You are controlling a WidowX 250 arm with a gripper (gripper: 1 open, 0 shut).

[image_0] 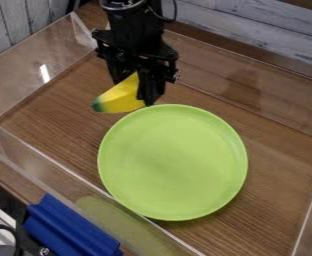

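Observation:
The black gripper [143, 78] hangs over the back left of the wooden tray, shut on a yellow object [116, 98] with a green tip, which looks like a toy vegetable or fruit. It is held tilted, just behind and left of a large green plate [172, 162]. The fingertips are partly hidden against the dark gripper body.
The tray has clear walls and bare wood [259, 110] at the right and left. Blue bar-shaped objects [68, 228] and a dark cable lie outside the tray at the lower left. A white plank wall stands behind.

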